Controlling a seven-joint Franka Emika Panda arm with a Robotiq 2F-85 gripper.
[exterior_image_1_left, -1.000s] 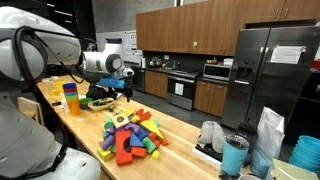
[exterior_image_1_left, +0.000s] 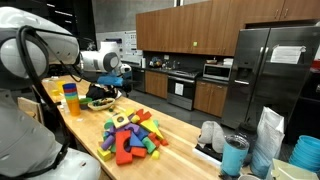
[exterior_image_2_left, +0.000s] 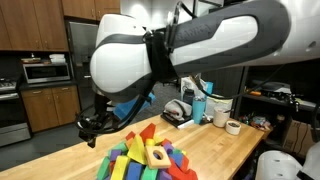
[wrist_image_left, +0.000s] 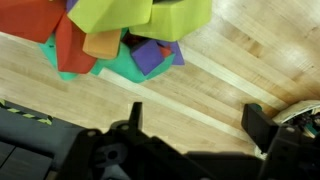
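Many coloured blocks (exterior_image_1_left: 130, 137) in red, blue, green, yellow and orange lie heaped on the wooden table. Some of them fill the upper left of the wrist view, among them a purple block (wrist_image_left: 147, 56) and an orange block (wrist_image_left: 102, 44). My gripper is open above the table, its two fingers wide apart and only bare wood showing between them. It hangs to the side of the heap, touching none of the blocks in the wrist view. In the second exterior view the arm hides part of the scene behind the heap (exterior_image_2_left: 145, 158).
A round basket (wrist_image_left: 300, 128) shows at the wrist view's right edge. Near the arm's base stands a coloured stack (exterior_image_1_left: 71, 99). A blue container (exterior_image_1_left: 235, 153) and a white bag (exterior_image_1_left: 267, 140) occupy the table's right side. Bare wood (exterior_image_1_left: 185, 137) lies between.
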